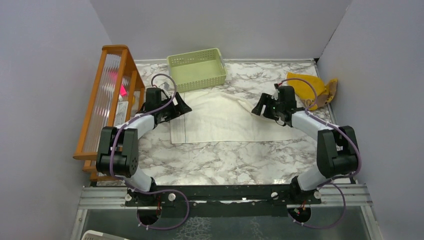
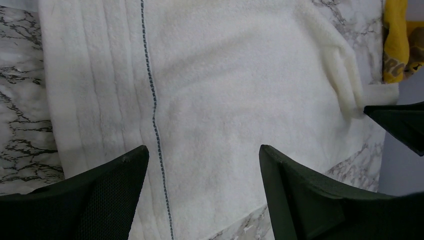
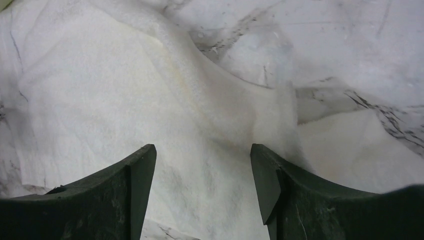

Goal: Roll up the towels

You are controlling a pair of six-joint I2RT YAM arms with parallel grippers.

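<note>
A white towel (image 1: 225, 122) lies spread over the marble table, with a dark stitched line near its left end. A raised ridge (image 2: 337, 62) bends along its far right part, and past this fold another piece of the towel shows on the right (image 3: 357, 150). Over the towel's left end, my left gripper (image 1: 187, 106) is open, bare cloth showing between its fingers in the left wrist view. My right gripper (image 1: 257, 106) stands open above the folded right part. Its right finger (image 3: 267, 180) is close to the fold; whether they touch, I cannot tell.
Behind the towel stands an empty green basket (image 1: 197, 82). A yellow cloth (image 1: 305, 90) lies at the back right corner. The wooden rack (image 1: 97, 105) borders the left side. Bare marble (image 1: 240, 165) lies clear along the front.
</note>
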